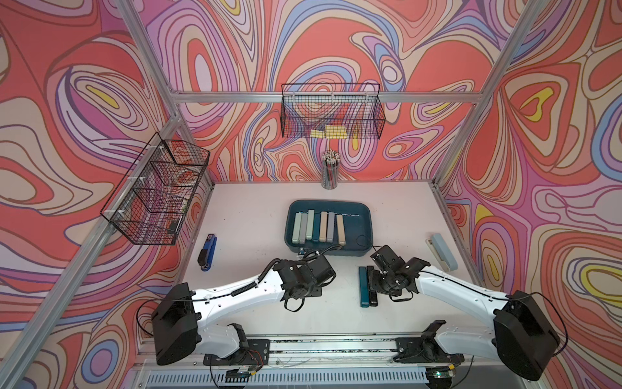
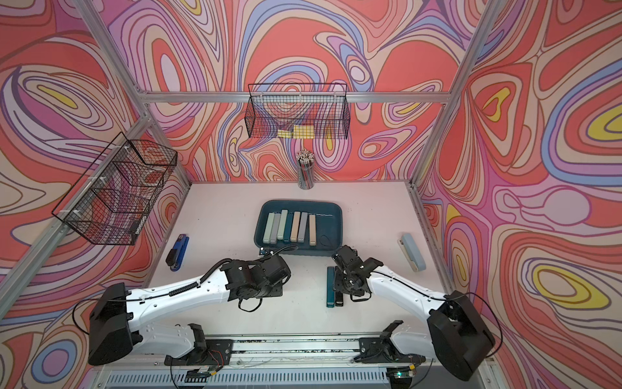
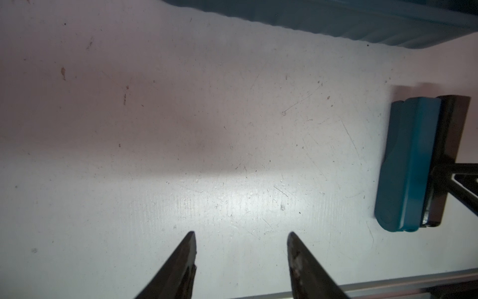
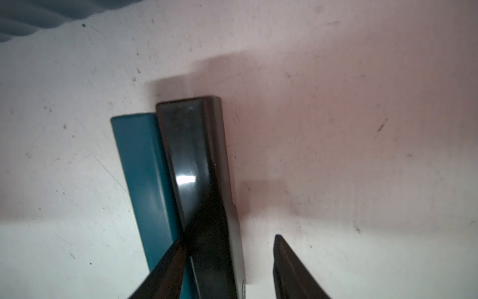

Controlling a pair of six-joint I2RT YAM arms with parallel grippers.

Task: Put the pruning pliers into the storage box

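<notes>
A black oblong item (image 4: 194,144) and a teal one (image 4: 139,164) lie side by side in front of the dark teal storage box (image 1: 356,227), which holds several pale and teal bars. My right gripper is part open over the black item, one finger at its left side. My left gripper is open over bare table, left of the pair, with nothing between its fingers. I cannot pick out anything clearly shaped like pruning pliers.
A blue-and-black stapler (image 1: 206,253) lies at the left edge, a pale blue one (image 1: 443,249) at the right. A cup of pens (image 1: 329,171) stands at the back. Wire baskets (image 1: 332,116) hang on the frame. Both rear table corners are clear.
</notes>
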